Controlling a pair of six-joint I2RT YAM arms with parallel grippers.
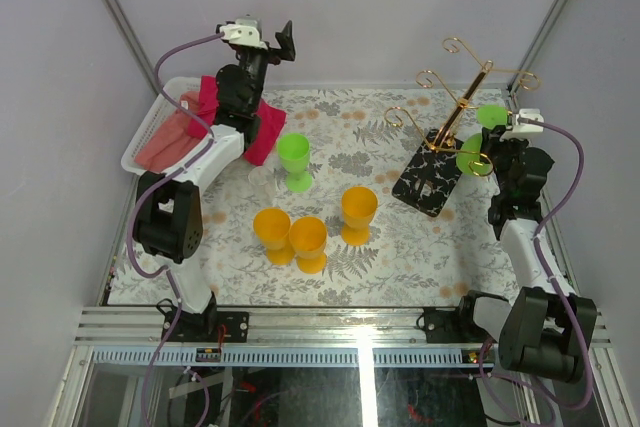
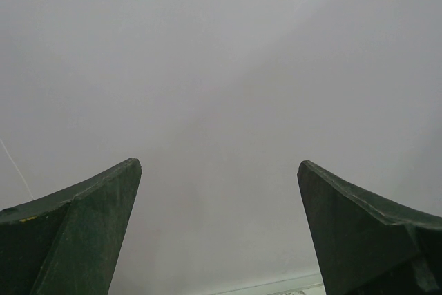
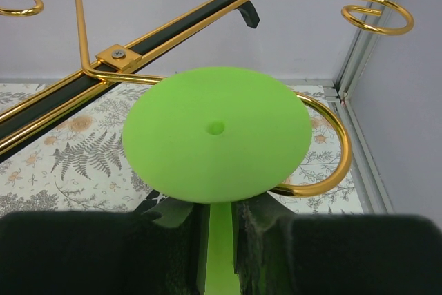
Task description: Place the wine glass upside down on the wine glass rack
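My right gripper (image 1: 500, 139) is shut on the stem of an upside-down green wine glass (image 3: 217, 101). Its round base faces up, just above the fingers, overlapping a looped arm of the gold rack (image 3: 335, 136); whether they touch is unclear. From above, the glass's green bowl (image 1: 470, 155) shows by the rack's lower right loop, beside the black base (image 1: 415, 182). My left gripper (image 1: 275, 47) is raised at the back left, open and empty, facing the grey wall in the left wrist view.
A green glass (image 1: 294, 152), a clear glass (image 1: 262, 182) and several orange glasses (image 1: 358, 209) stand mid-table and to the front. A white basket (image 1: 140, 132) with red cloths sits back left. The table's front right is clear.
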